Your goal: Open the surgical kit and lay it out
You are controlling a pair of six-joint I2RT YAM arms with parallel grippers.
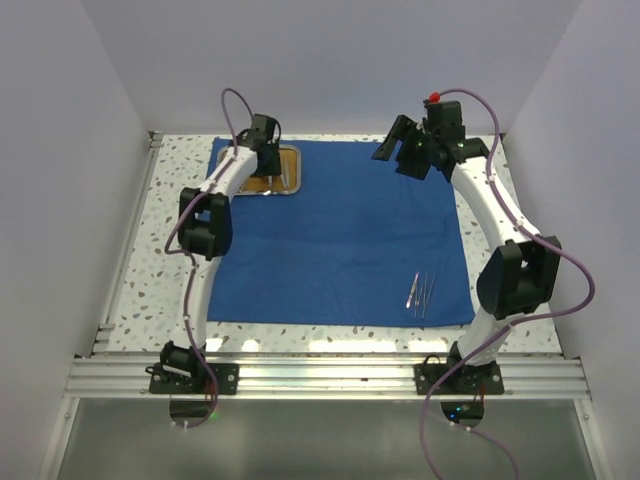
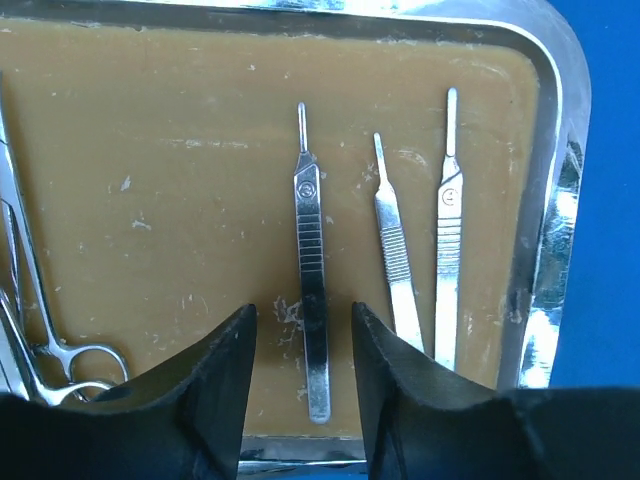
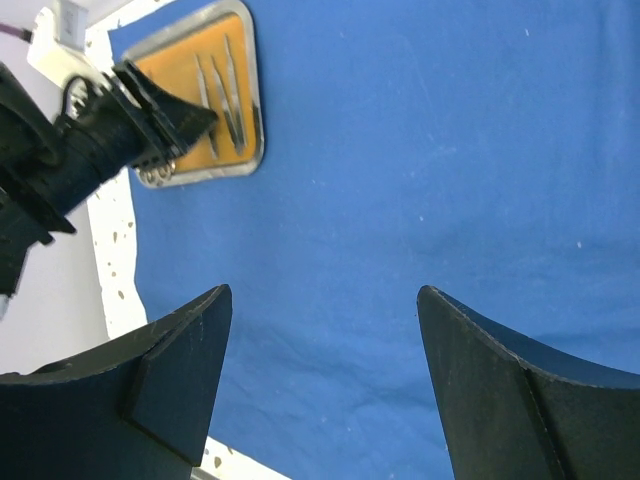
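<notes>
The steel kit tray with tan lining lies at the back left, under my left gripper. In the left wrist view it holds three scalpel handles (image 2: pixel 310 250) upright in the picture, with scissor-like instruments (image 2: pixel 60 360) at the left edge. The open left fingers straddle the lower end of the middle-left handle from above; whether they touch it I cannot tell. My right gripper hangs over the back right of the blue cloth, fingers apart and empty.
Several slim instruments (image 1: pixel 420 298) lie in a row at the cloth's front right. The middle and front left of the cloth (image 1: pixel 330 250) are bare. Grey walls bound the table at the back and both sides.
</notes>
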